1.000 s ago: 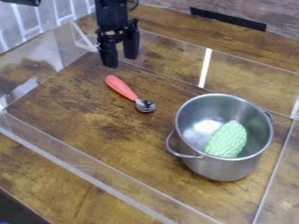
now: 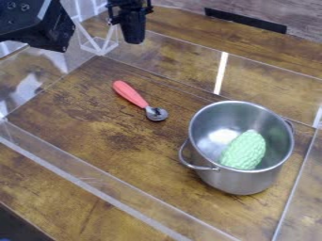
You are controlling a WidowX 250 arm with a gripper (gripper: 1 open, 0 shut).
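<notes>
My black gripper (image 2: 132, 26) is at the top left, partly cut off by the frame and beside the dark arm, above and behind a red-handled tool (image 2: 132, 95) with a round metal end; I cannot tell how far its fingers are apart. A steel pot (image 2: 214, 130) at the lower right holds a green textured corn-like object (image 2: 243, 148).
The wooden table (image 2: 101, 169) is clear at the lower left. Pale tape strips (image 2: 221, 73) and clear edging mark the surface. A dark edge shows at the bottom left corner.
The gripper has risen toward the top edge, and more of the arm has come into view at the upper left. The tool and pot have not moved.
</notes>
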